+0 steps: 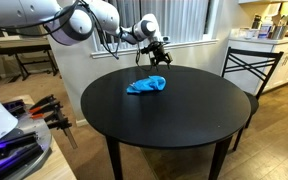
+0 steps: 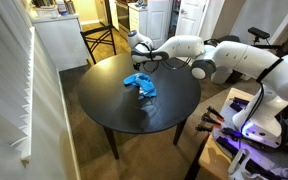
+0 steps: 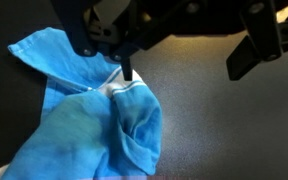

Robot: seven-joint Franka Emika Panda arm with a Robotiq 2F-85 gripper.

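Note:
A crumpled blue cloth (image 1: 144, 86) with white edging lies on the round black table (image 1: 174, 120), toward its far side. My gripper (image 1: 156, 61) hangs above and behind the cloth in exterior view 1. Its fingers are spread wide in the wrist view, where the gripper is open with nothing held between them. There the cloth (image 3: 79, 135) fills the lower left; its white-edged fold shows by the left finger (image 3: 125, 62). Whether that finger touches it I cannot tell. Exterior view 2 shows the cloth (image 2: 140, 83) in a loose heap.
A black chair (image 1: 252, 68) stands at the table's far right side. The tabletop around the cloth is bare, with wide free room toward the front and right. A counter with a sink (image 1: 269, 42) is in the back right.

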